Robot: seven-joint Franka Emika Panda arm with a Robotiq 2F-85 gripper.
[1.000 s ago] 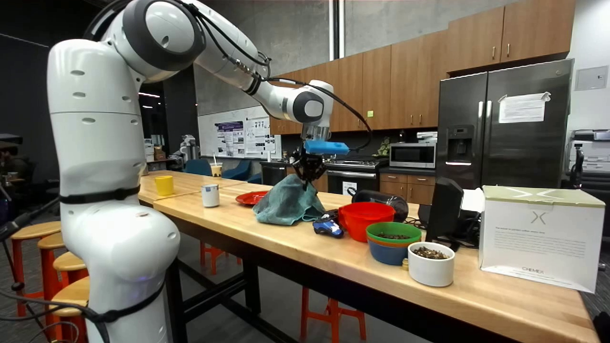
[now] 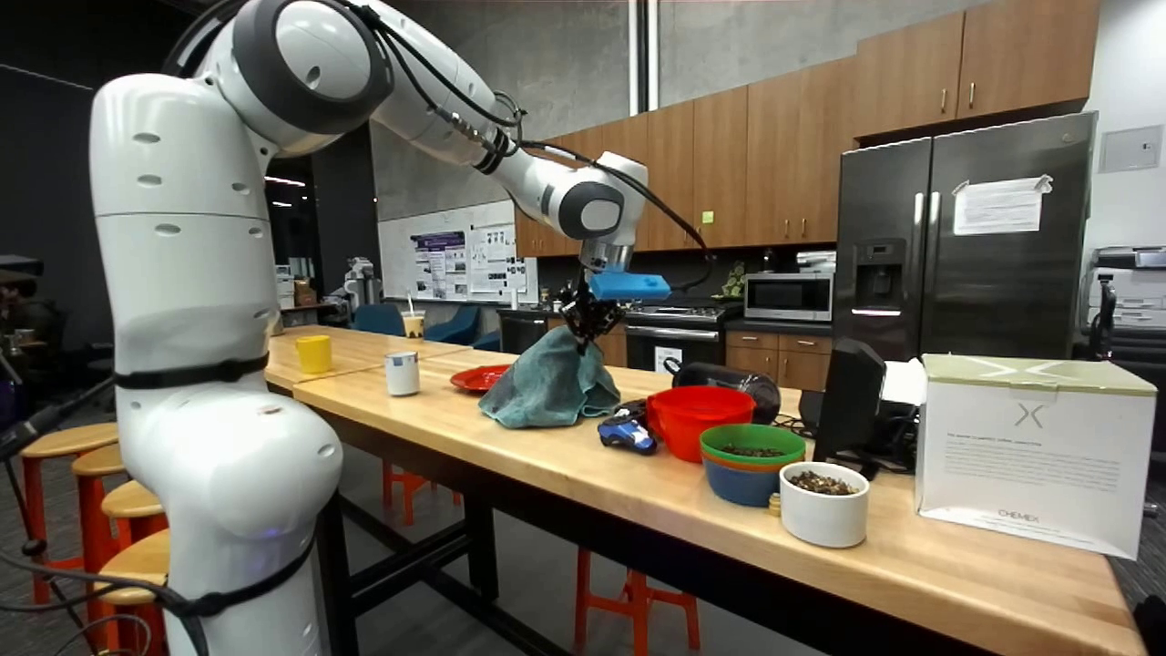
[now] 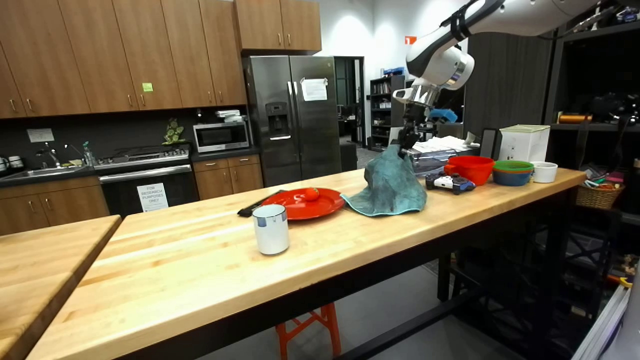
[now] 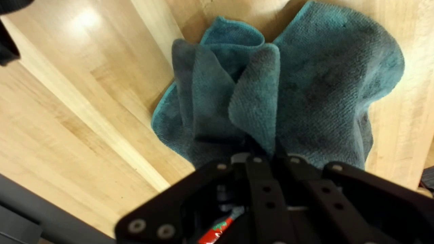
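A teal-grey cloth (image 2: 552,384) hangs from my gripper (image 2: 582,341), its lower part spread on the wooden table. In the wrist view, the gripper is shut on a bunched fold of the cloth (image 4: 325,81), and the fingertips are partly hidden by the fabric. From the other side, the cloth (image 3: 393,186) forms a peak under the gripper (image 3: 406,144), with one corner reaching the edge of a red plate (image 3: 300,209). A small red round item (image 3: 311,194) rests on that plate.
Right of the cloth lie a blue-and-white game controller (image 2: 628,431), a red bowl (image 2: 700,421), stacked green and blue bowls (image 2: 751,465) and a white bowl (image 2: 825,519). A white mug (image 3: 271,229) stands near the plate. The table's left part (image 3: 162,258) is clear.
My gripper has tilted slightly in exterior view 1. The cloth is still held, its draped folds a little altered and its lower edge spread wider.
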